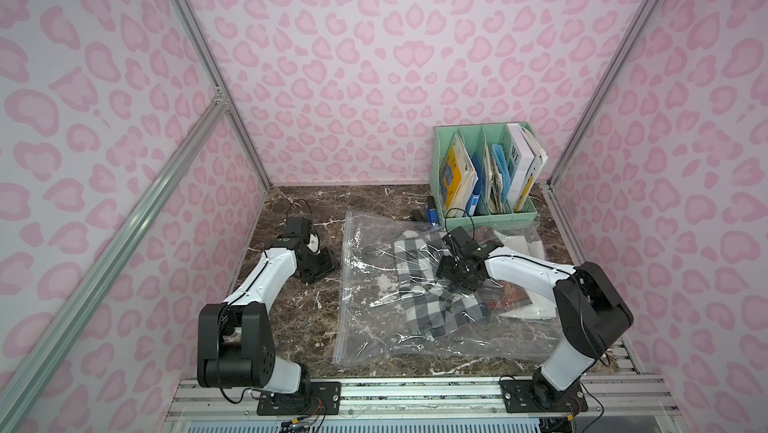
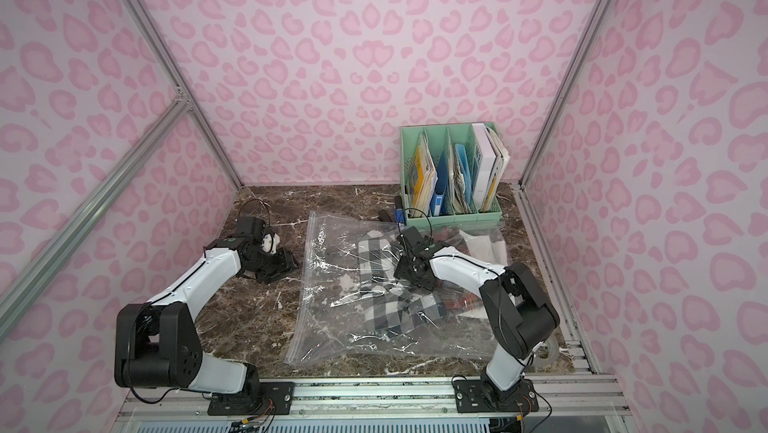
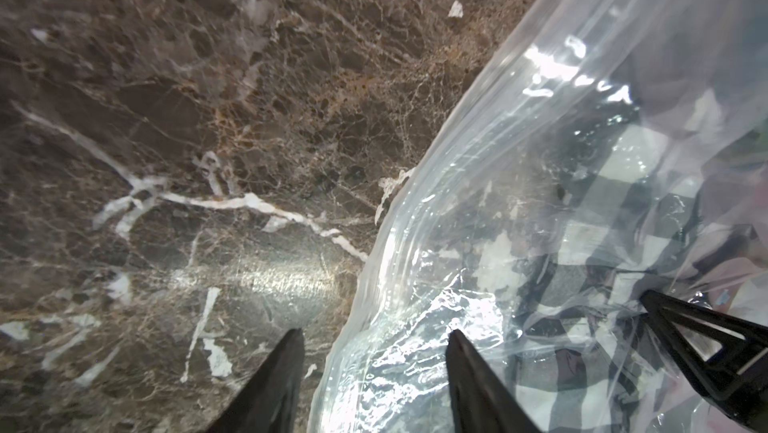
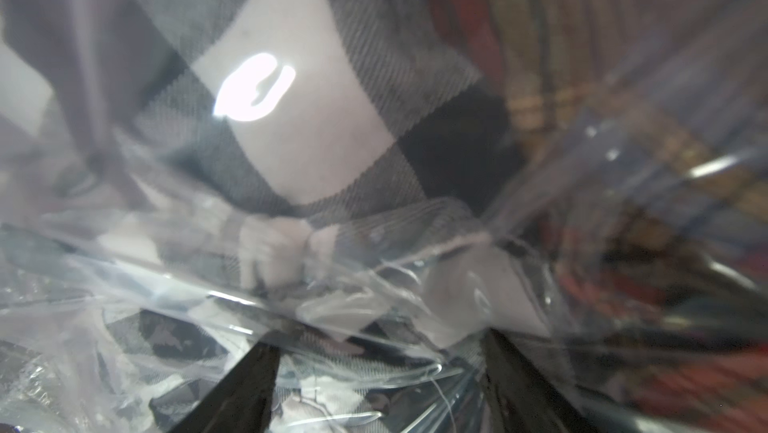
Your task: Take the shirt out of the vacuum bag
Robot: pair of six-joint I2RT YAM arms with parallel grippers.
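Note:
A large clear vacuum bag lies flat on the marble table, with a black-and-white checked shirt under its plastic, reddish plaid and white cloth to the right. My right gripper is down on the bag over the checked shirt, plastic bunched between and around its fingers, which stand apart; whether it grasps the plastic is unclear. My left gripper stands open just off the bag's left sealed edge, nothing visibly held.
A mint file organizer full of folders stands at the back right, with dark objects beside it. The table left of the bag is clear.

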